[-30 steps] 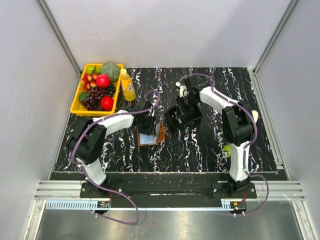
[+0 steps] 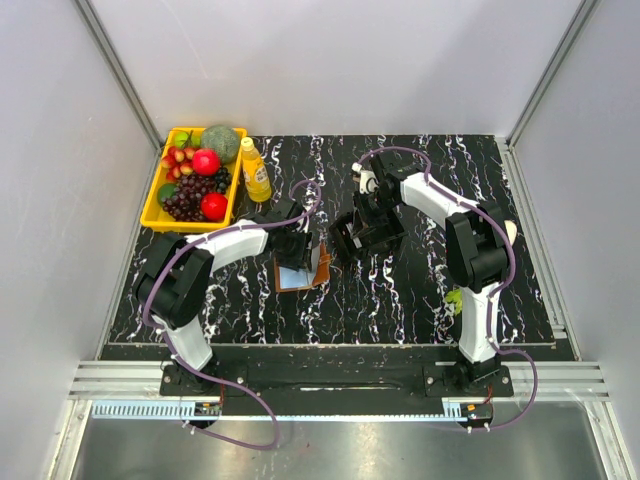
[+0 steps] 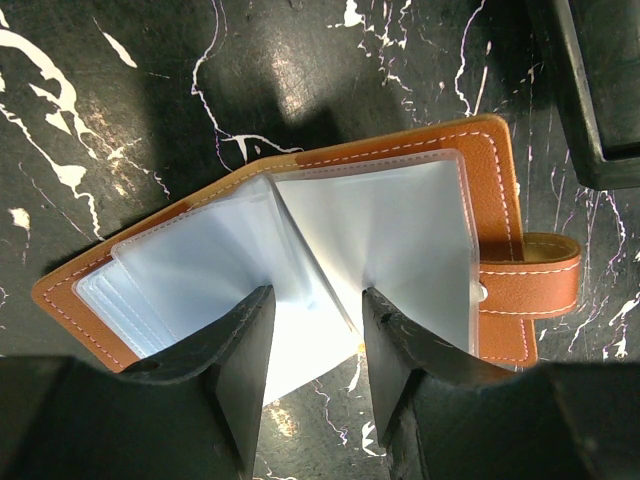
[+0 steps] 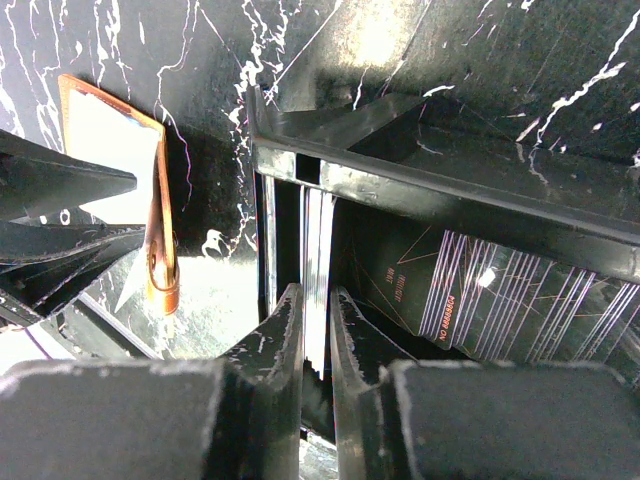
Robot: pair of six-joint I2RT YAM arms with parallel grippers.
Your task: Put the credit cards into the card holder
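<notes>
The brown card holder (image 3: 510, 215) lies spread on the table with clear sleeves, one sleeve edge (image 3: 305, 245) standing up. Above it is my left gripper, part open, with that edge passing between its fingertips; contact cannot be told. A black tray (image 4: 440, 200) with slots stands to the right. Thin white card edges (image 4: 317, 250) show upright in its left slot, and a dark printed card (image 4: 480, 290) lies in the wider section. Over the white edges my right gripper is narrowly open, with the edges between its fingertips; whether the pads touch them is unclear.
At the back left stand a yellow basket (image 2: 152, 214) of fruit and a yellow bottle (image 2: 256, 172). Small objects, one of them green (image 2: 453, 299), lie near the right edge. The table's front middle is clear.
</notes>
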